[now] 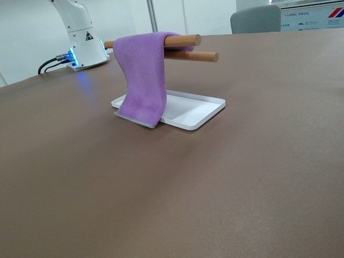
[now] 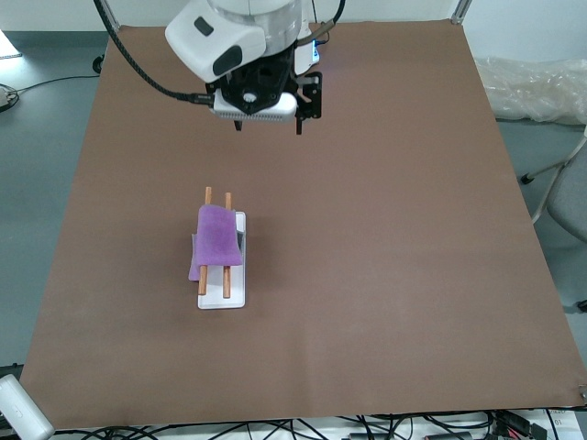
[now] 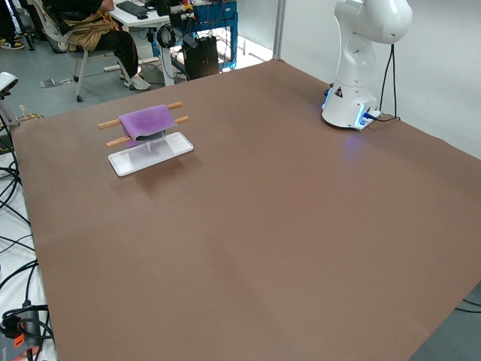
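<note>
A purple cloth (image 2: 216, 236) (image 1: 141, 78) (image 3: 146, 120) hangs draped over two parallel wooden rods (image 2: 227, 284) (image 1: 193, 56) (image 3: 118, 141), mounted above a white rectangular tray (image 2: 235, 295) (image 1: 196, 110) (image 3: 154, 158). In the left camera view my gripper (image 2: 269, 119) is at the top centre, above and behind the rack and apart from it; whether it is open or shut is hard to make out. Neither the top view nor the right view shows the gripper, only parts of the arm's base and body.
The brown table (image 2: 385, 275) is otherwise clear around the rack. Cables and equipment (image 3: 30, 323) lie along one edge outside it. A grey chair (image 2: 564, 202) stands beside the table, and a seated person appears beyond it in the right view.
</note>
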